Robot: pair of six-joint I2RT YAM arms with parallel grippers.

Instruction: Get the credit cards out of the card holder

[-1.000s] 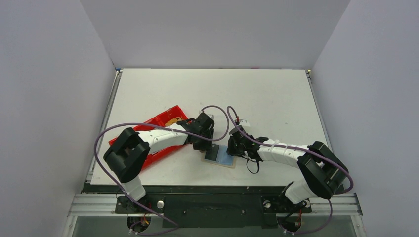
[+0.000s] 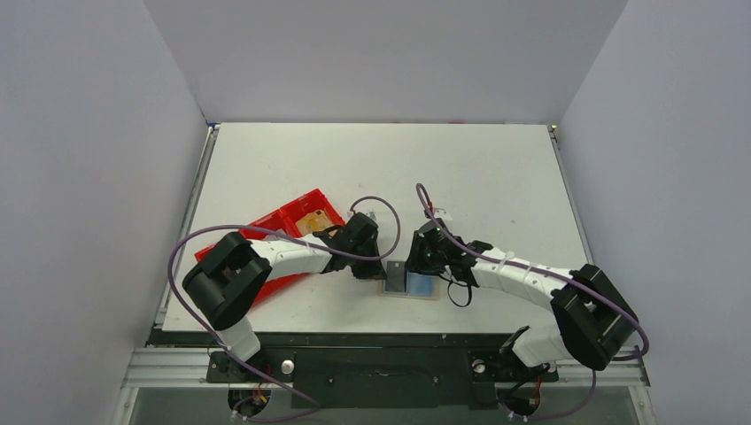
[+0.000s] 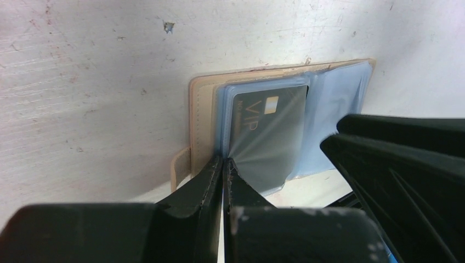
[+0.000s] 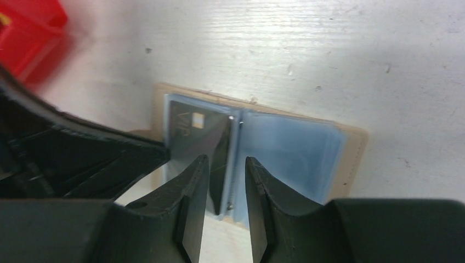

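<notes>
The beige card holder [image 2: 408,296] lies spread open on the table, blue linings showing. A dark card [image 3: 267,120] marked VIP sits in its left pocket, under a clear sleeve. The right pocket [image 4: 288,148] shows plain blue. My left gripper is shut, its tips meeting at the outer edge of the left pocket; whether a thin edge is pinched there I cannot tell. My right gripper stands open above the holder's middle, nothing between its fingers. From the left wrist, its dark fingers [image 3: 384,145] appear over the right half.
A red divided tray [image 2: 282,219] holding a tan item [image 2: 314,221] stands to the left, beneath the left arm. Bare white tabletop [image 2: 381,159] stretches behind both grippers. A black cable loop [image 2: 461,299] hangs from the right gripper, close to the holder.
The holder has shifted right and turned straighter on the table.
</notes>
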